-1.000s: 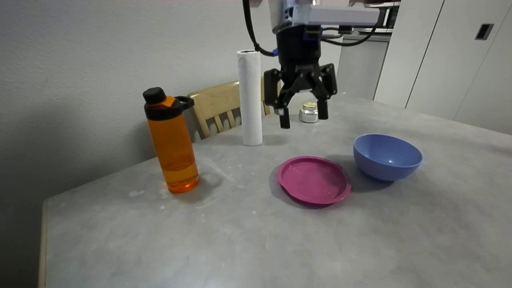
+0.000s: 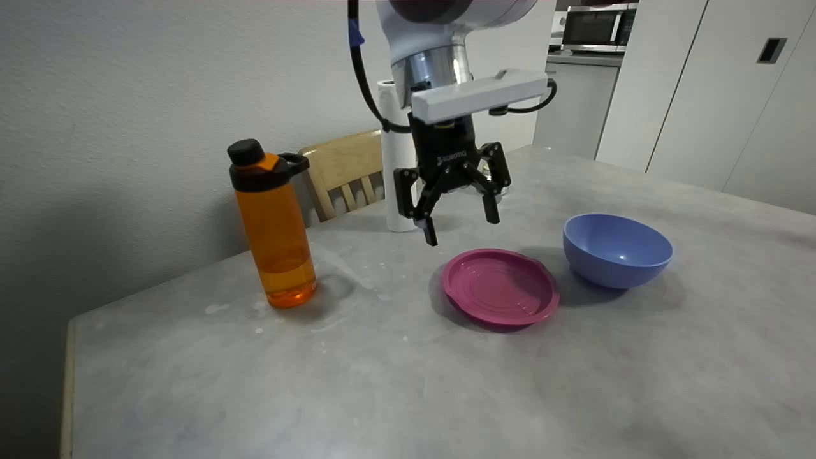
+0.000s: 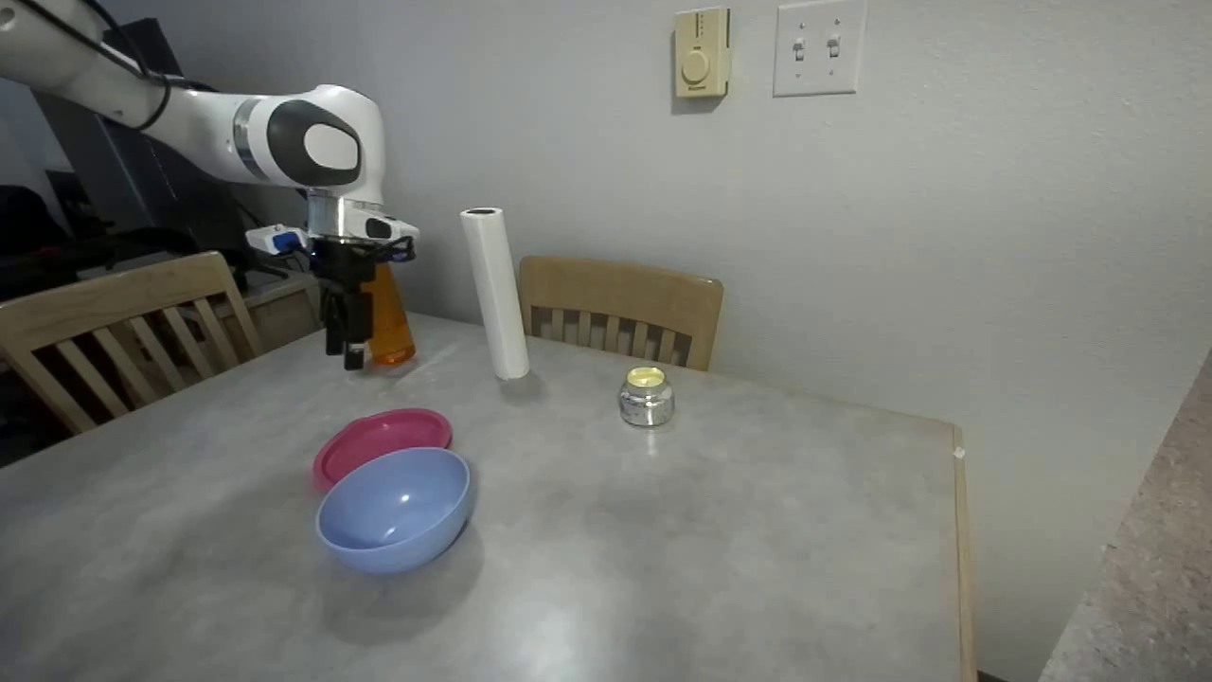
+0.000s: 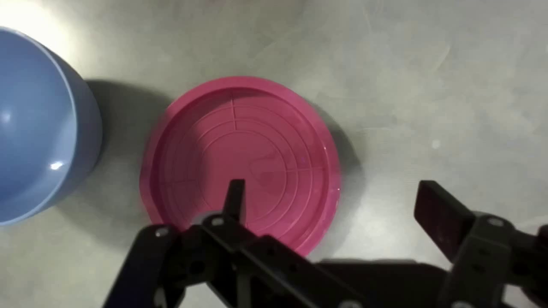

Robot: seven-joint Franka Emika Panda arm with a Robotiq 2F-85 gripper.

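My gripper point(image 2: 462, 231) stands open above the table, its fingers well apart and nothing between them. Below it lies a round pink plate point(image 2: 501, 287), flat and empty. In the wrist view one finger point(image 4: 235, 200) overlaps the lower part of the pink plate point(image 4: 246, 159), while the other finger point(image 4: 444, 218) is over bare table to its right. Beside the plate, a blue bowl point(image 2: 616, 252) sits upright and looks empty; only part of the blue bowl point(image 4: 36, 128) shows at the wrist view's left edge.
An orange bottle point(image 2: 276, 237) stands near the wall. A white paper roll point(image 3: 496, 294) stands upright at the table's wall side, with a small silver jar point(image 3: 647, 398) farther along. Wooden chairs point(image 3: 619, 297) border the table. Much of the tabletop point(image 3: 739, 546) is clear.
In exterior view 1 the gripper has come lower, shifted somewhat left and tilted. It now covers parts of the paper roll and jar. Plate, bowl and bottle have stayed put.
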